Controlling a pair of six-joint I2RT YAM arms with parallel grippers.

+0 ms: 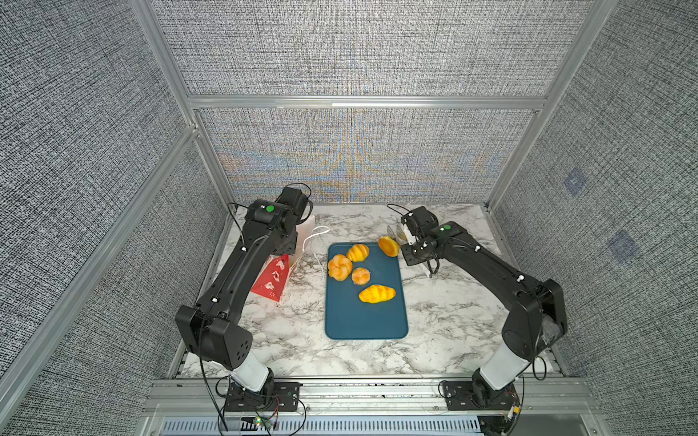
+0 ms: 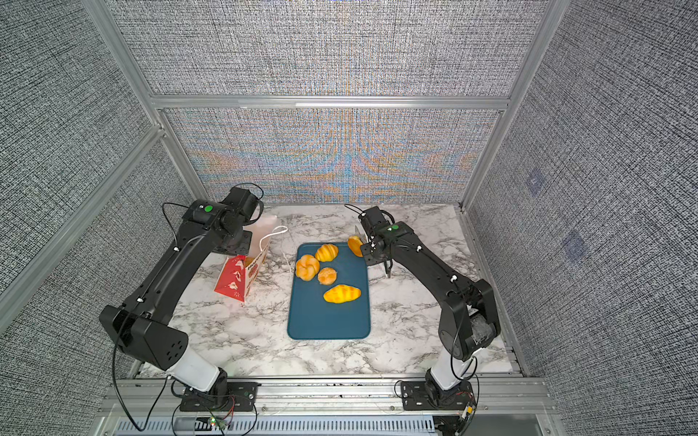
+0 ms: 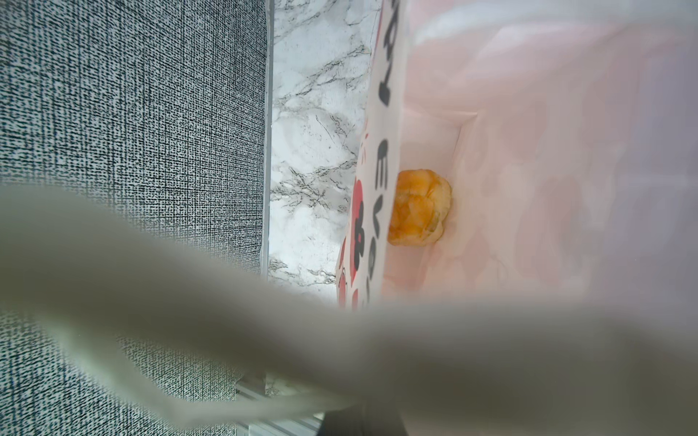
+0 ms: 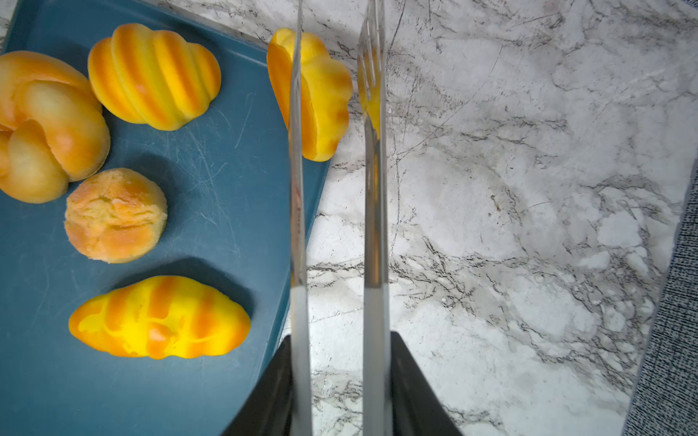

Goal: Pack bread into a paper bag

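The red-and-white paper bag [image 2: 234,277] stands on the left of the table with its mouth open; one piece of bread [image 3: 420,207] lies inside it. My left gripper is over the bag, and the left wrist view shows a blurred pale handle [image 3: 509,348] across its front; its fingers are hidden there. My right gripper is at the tray's far right corner, part open. A yellow bread [image 4: 327,101], tipped at the tray's edge, shows around and between the long arms of the metal tongs my right gripper holds.
On the blue tray [image 1: 363,323] lie a striped roll [image 4: 154,76], a twisted bun [image 4: 54,127], a small round bun [image 4: 116,215] and a yellow croissant [image 4: 161,317]. Bare marble table [image 4: 523,290] lies right of the tray.
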